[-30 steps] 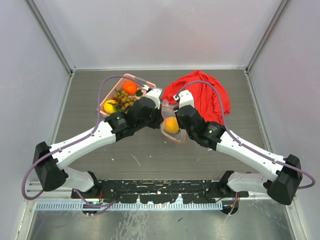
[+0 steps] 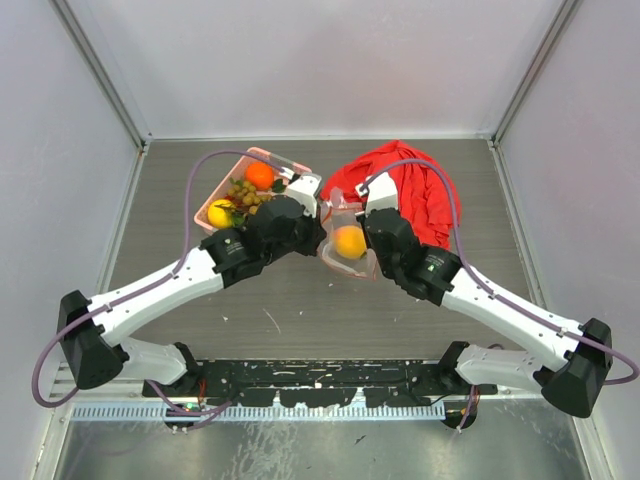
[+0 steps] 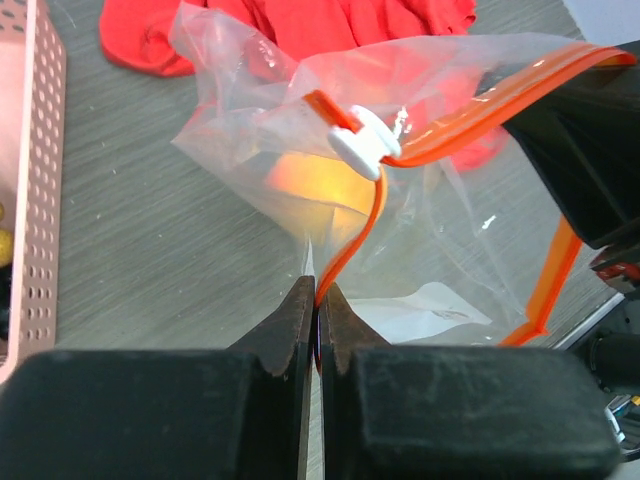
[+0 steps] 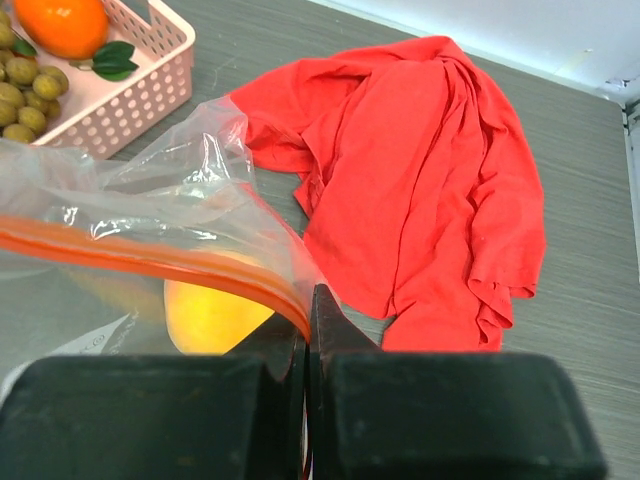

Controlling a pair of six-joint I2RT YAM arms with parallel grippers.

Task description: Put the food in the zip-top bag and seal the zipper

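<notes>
A clear zip top bag (image 3: 240, 130) with an orange zipper edge and a white slider (image 3: 365, 143) hangs between my two grippers, its mouth spread open. Inside it lies a yellow-orange food piece (image 2: 349, 242), seen through the plastic in both wrist views. My left gripper is shut on the orange rim on one side of the mouth, below the slider. On the other side, my right gripper is shut on the rim, with the orange strip running down between its fingers. The bag's underside is partly hidden by the arms in the top view.
At the back left stands a pink basket (image 4: 170, 83) with an orange (image 2: 259, 176), grapes (image 2: 243, 194) and a yellow fruit (image 2: 221, 213). A crumpled red cloth (image 4: 400, 170) covers the back right. Free table lies in front of the bag.
Over the last second my right gripper has shifted slightly right, and the bag's mouth has widened. The food in the bag has moved a little right. The left gripper has barely moved.
</notes>
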